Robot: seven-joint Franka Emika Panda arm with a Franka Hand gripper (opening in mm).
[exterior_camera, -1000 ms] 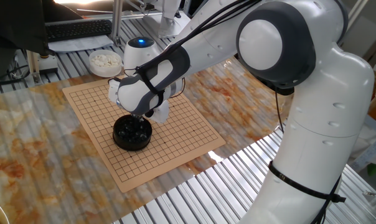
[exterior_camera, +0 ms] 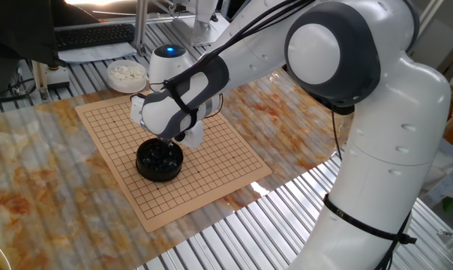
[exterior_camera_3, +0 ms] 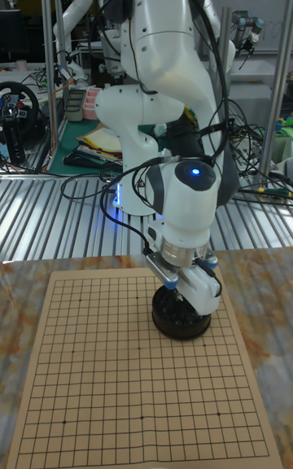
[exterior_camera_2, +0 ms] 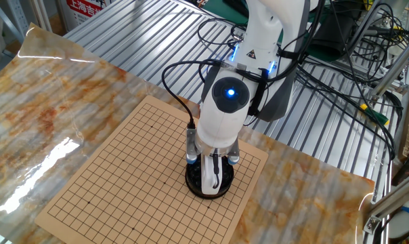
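A round black bowl (exterior_camera: 160,169) with black stones inside rests on the gridded wooden board (exterior_camera: 211,187). Right over the bowl's mouth, my gripper (exterior_camera: 166,141) points downward, its tips low at the far side of the bowl in exterior view 1. In exterior view 3 the gripper hand covers part of the bowl (exterior_camera_3: 181,328), and dark stones show beside it. From above, the white hand also hides the middle of the bowl (exterior_camera_2: 223,192). The fingertips are hidden or too small to make out, so whether anything lies between them does not show.
A white bowl of white stones (exterior_camera: 127,76) stands off the board's far corner, near a keyboard (exterior_camera: 95,36). Most of the board around the black bowl is bare. The marbled table cover (exterior_camera_2: 110,88) is clear beside it. Cables (exterior_camera_2: 174,68) loop around my wrist.
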